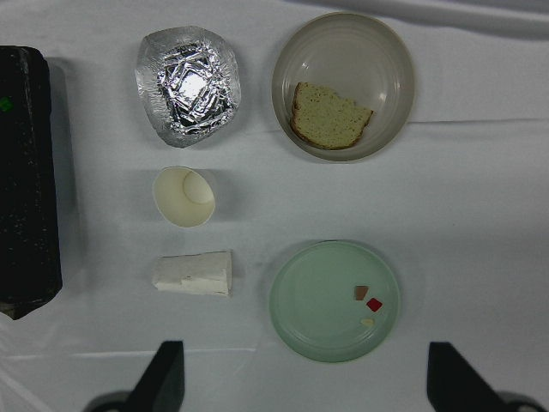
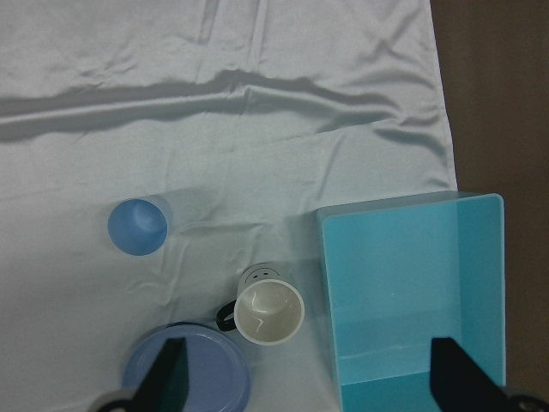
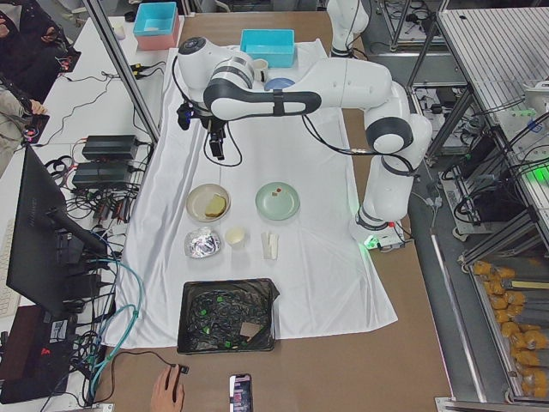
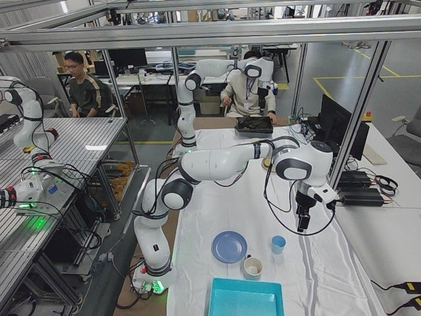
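Note:
My left gripper hangs open over a grey plate (image 1: 390, 94) with a slice of bread (image 1: 330, 116), a foil tray (image 1: 189, 86), a cream cup (image 1: 182, 196), a white wrapped piece (image 1: 190, 273) and a green plate (image 1: 322, 300) with small bits on it. My right gripper is open, empty, high over a blue cup (image 2: 137, 226), a white mug (image 2: 268, 313), a blue plate (image 2: 202, 369) and a cyan bin (image 2: 395, 292).
A black tray (image 3: 227, 318) lies at one end of the white cloth (image 3: 317, 300). A monitor (image 3: 43, 232) and cables crowd one side. The cloth's middle is mostly clear below the raised arms.

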